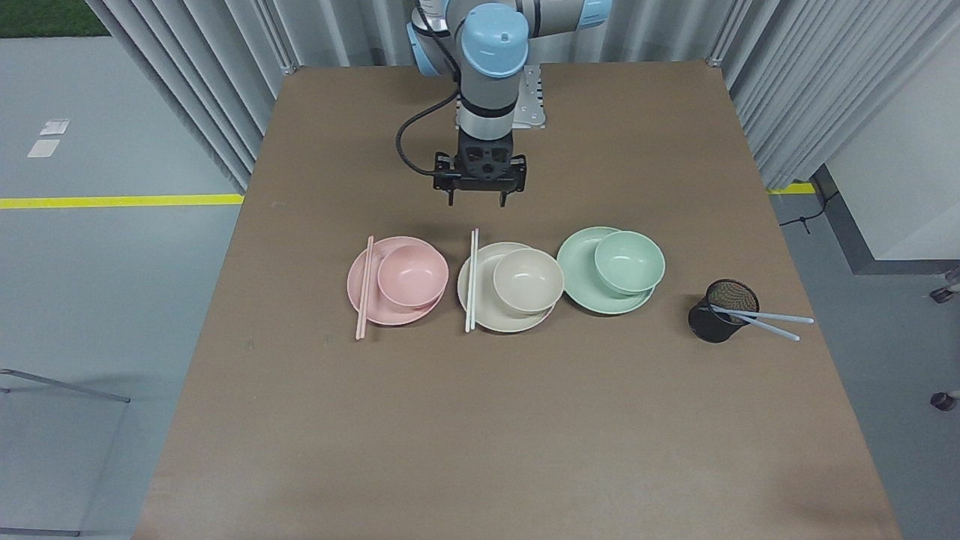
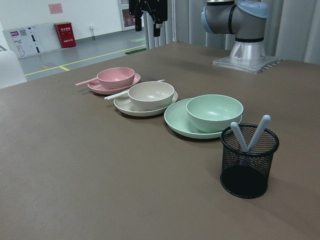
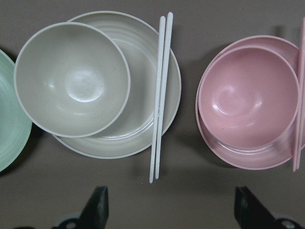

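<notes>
My open gripper [image 1: 477,194] hangs empty above the table, behind the tableware; its two fingers show apart at the bottom of the wrist view. In a row sit a pink plate [image 1: 396,310] with pink bowl [image 1: 414,274] and pink chopsticks [image 1: 364,292], a cream plate [image 1: 487,306] with cream bowl [image 1: 528,279] and white chopsticks [image 3: 161,93], and a green plate [image 1: 580,270] with green bowl [image 1: 630,261]. Each pair of chopsticks lies left of its bowl in the front view.
A black mesh holder [image 2: 245,180] with two light chopsticks [image 1: 778,328] stands at the right in the front view. The near half of the table [image 1: 513,432] is clear. The arm's mounting base [image 2: 242,64] is at the back.
</notes>
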